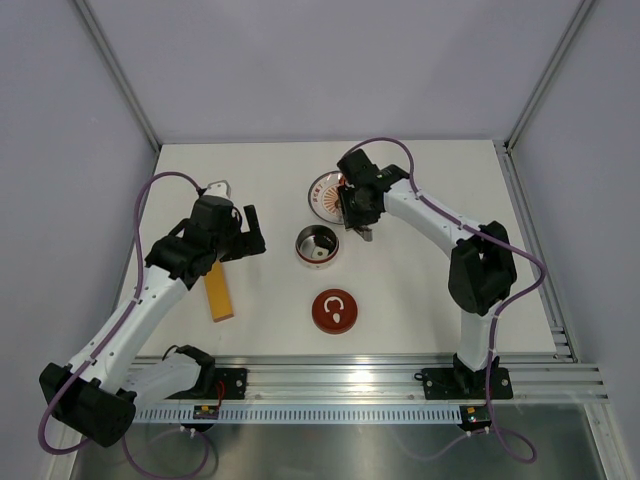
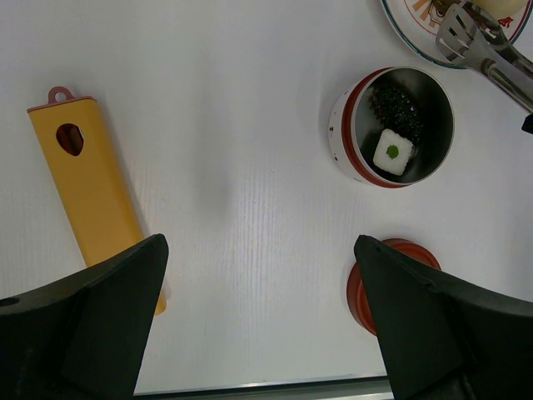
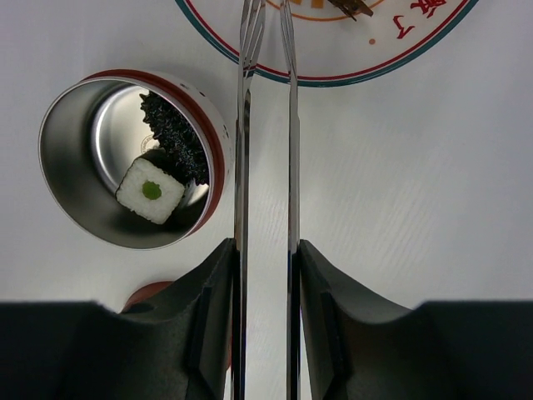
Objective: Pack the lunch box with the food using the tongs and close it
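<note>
A steel lunch box (image 1: 318, 247) holds a white rice piece with green topping (image 2: 392, 152) and dark crinkled food (image 3: 171, 133). Behind it lies a patterned plate (image 1: 326, 200) with food on it. My right gripper (image 1: 357, 224) is over the plate's near edge; in the right wrist view long steel tongs (image 3: 293, 200) run up between its fingers toward the plate, how firmly held I cannot tell. My left gripper (image 1: 240, 236) stands open at the left with nothing between its fingers.
A red-brown lid (image 1: 334, 311) lies in front of the lunch box. A yellow case (image 1: 219, 292) lies beneath the left arm. The back left and right side of the table are clear.
</note>
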